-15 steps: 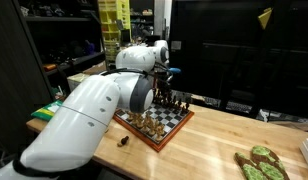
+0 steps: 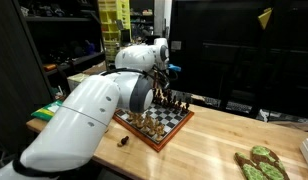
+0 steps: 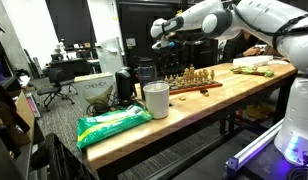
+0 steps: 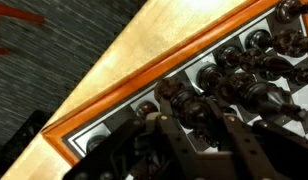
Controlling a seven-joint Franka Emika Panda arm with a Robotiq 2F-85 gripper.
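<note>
A wooden-framed chessboard (image 2: 176, 122) lies on the table, with light pieces (image 2: 144, 125) at its near side and dark pieces (image 2: 176, 102) at the far side. In the wrist view, my gripper is low among the dark pieces near the board's orange-brown border (image 4: 159, 72). It is shut on a dark chess piece (image 4: 187, 100), whose lower part is hard to make out against the dark fingers. Other dark pieces (image 4: 262, 97) stand or lean close by on the right. My arm hides part of the board in the first exterior view.
A single dark piece (image 2: 123, 141) lies off the board near the arm. A white container (image 3: 156, 100) and a green bag (image 3: 114, 124) sit at the table's end. Green patterned items (image 2: 261, 163) lie at right; the table between them and the board is clear.
</note>
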